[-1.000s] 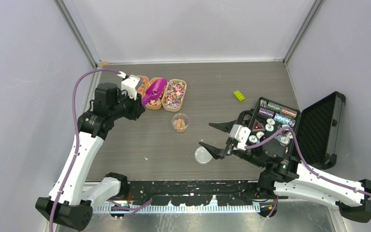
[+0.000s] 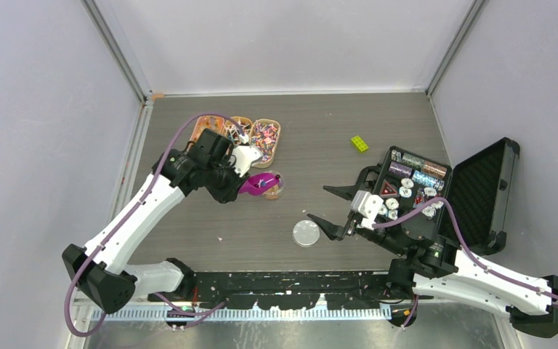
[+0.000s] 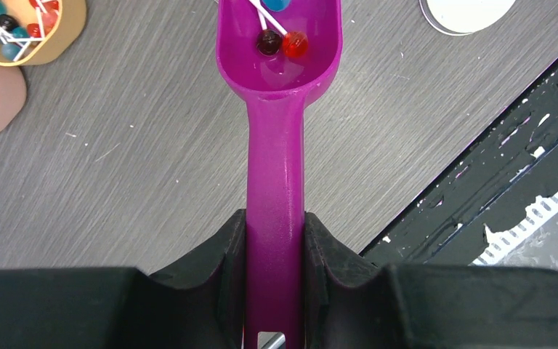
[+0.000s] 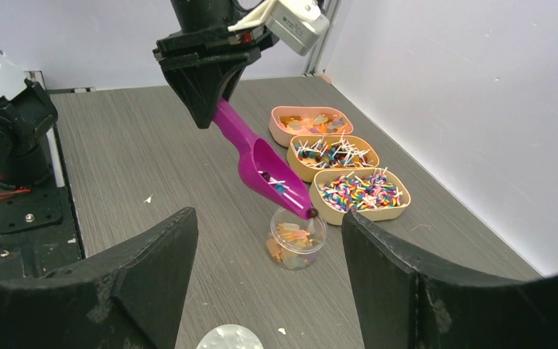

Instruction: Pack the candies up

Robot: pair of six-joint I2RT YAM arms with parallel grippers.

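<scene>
My left gripper is shut on the handle of a purple scoop [image 3: 276, 153]. In the scoop's bowl lie a few lollipops [image 3: 282, 45], dark, red and blue. The right wrist view shows the scoop [image 4: 265, 167] tipped downward, its lip over the mouth of a clear round jar [image 4: 296, 243] that holds orange candies [image 4: 283, 251]. My right gripper [image 2: 318, 206] stands open and empty, to the right of the jar. A clear round lid [image 2: 306, 233] lies flat on the table near its lower finger.
Behind the jar stand three candy bins: gummies [image 4: 312, 120], lollipops [image 4: 332, 153] and colourful swirl pops [image 4: 361, 190]. A green brick [image 2: 360, 143] and an open black case [image 2: 414, 185] are on the right.
My left arm has carried the scoop from over the bins rightward and toward the front, to the jar, and the scoop has turned. The right gripper has shifted only slightly.
</scene>
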